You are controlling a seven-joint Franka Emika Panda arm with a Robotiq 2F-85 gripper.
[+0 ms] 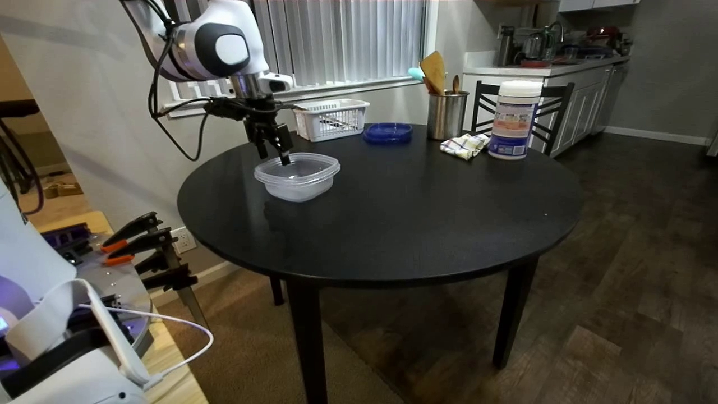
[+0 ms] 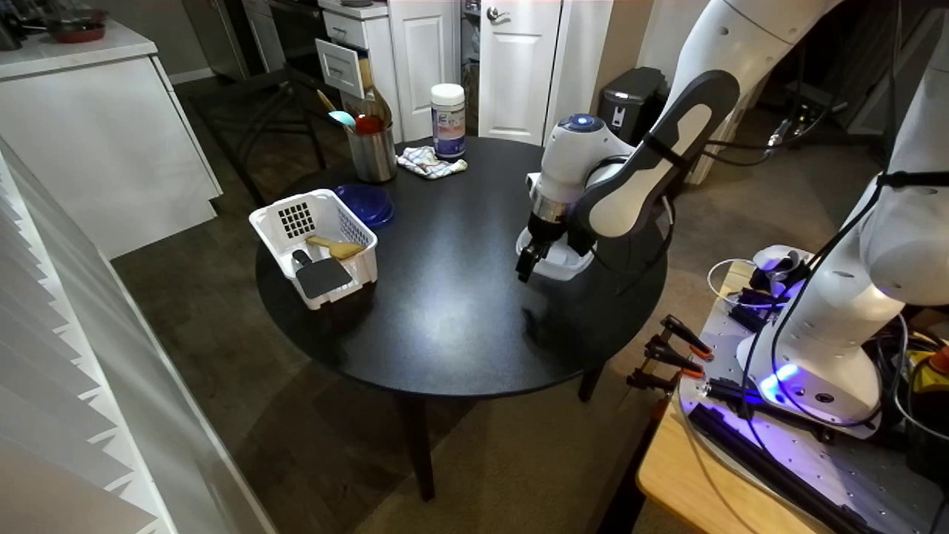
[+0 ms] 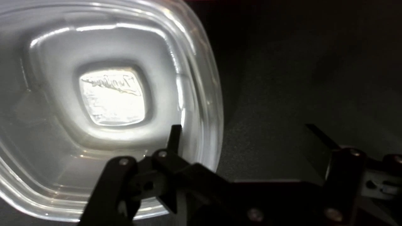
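A clear plastic container point(image 1: 299, 185) stands upright on the black table, near its left side in exterior view 1. In the wrist view the container point(image 3: 109, 49) fills the left half and looks empty. My gripper point(image 1: 274, 161) is open, low at the container's window-side edge. From the wrist camera, one finger point(image 3: 174, 137) appears over the inside of the rim and the other finger point(image 3: 324, 136) over bare table, so the gripper spans the container's wall. Whether either fingertip touches the plastic I cannot tell. The arm partly covers the container point(image 2: 563, 259) in exterior view 2.
A white basket point(image 2: 360, 254) holding utensils stands by the window, beside a blue lid point(image 1: 388, 133). Farther along are a metal utensil holder point(image 1: 447, 115), a checked cloth point(image 1: 464, 146) and a wipes canister point(image 1: 515, 121). The table's middle and front point(image 1: 417, 209) are clear.
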